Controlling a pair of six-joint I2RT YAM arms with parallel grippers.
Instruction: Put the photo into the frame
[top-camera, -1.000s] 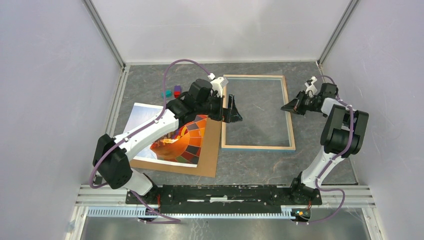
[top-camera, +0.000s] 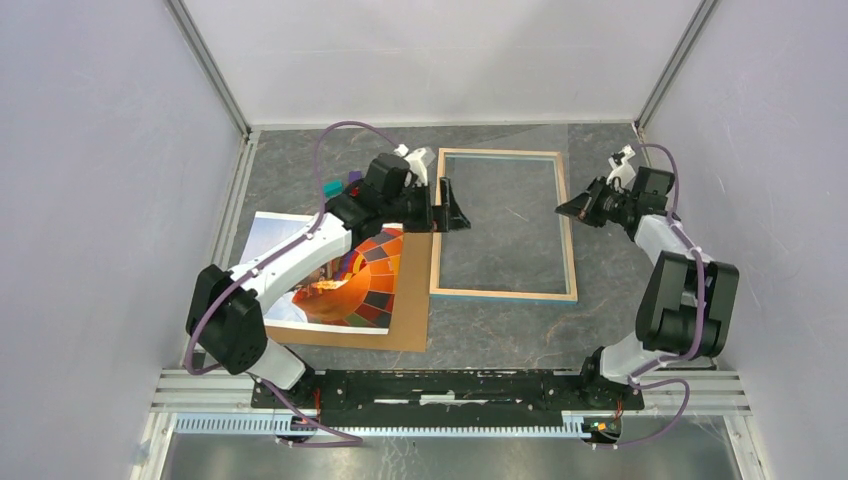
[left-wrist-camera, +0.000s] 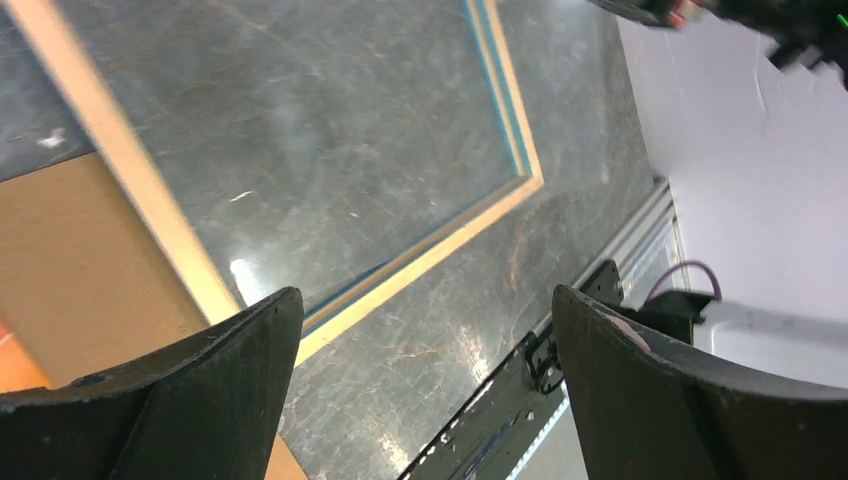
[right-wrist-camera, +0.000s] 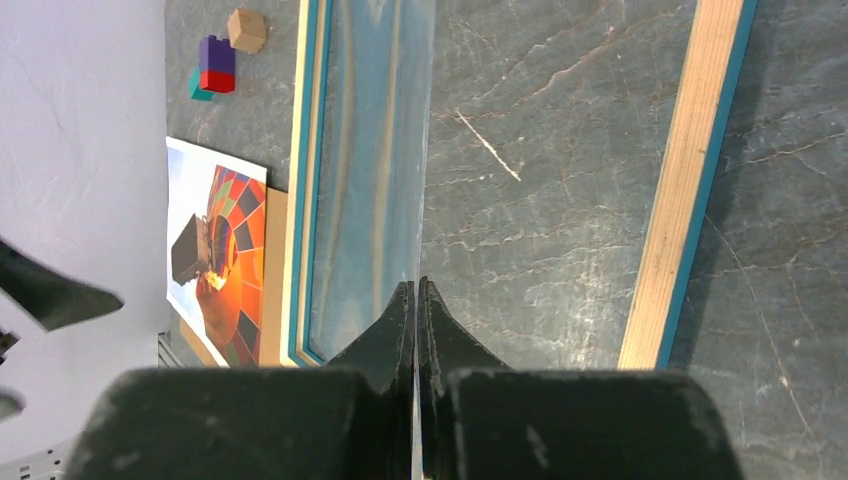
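The wooden frame (top-camera: 505, 294) lies face-up on the grey table, with blue along its lower edge. A clear sheet (right-wrist-camera: 365, 190) rises over it in the right wrist view, tilted. My right gripper is shut on that sheet's edge, at the frame's right side. The balloon photo (top-camera: 372, 290) lies on a brown backing board (top-camera: 413, 310), left of the frame. Over the frame's left side, my left gripper (top-camera: 456, 207) is open and empty. In the left wrist view, its fingers (left-wrist-camera: 245, 350) stand wide apart above the frame's near left corner.
Small coloured blocks (right-wrist-camera: 217, 65) and a wooden cube (right-wrist-camera: 247, 31) sit behind the photo. Walls bound the table on the left, back and right. Bare table lies in front of the frame.
The frame, photo and backing board have slid slightly left. My left gripper has moved left and back. My right gripper went a little left; the sheet's far edge now shows beyond the frame.
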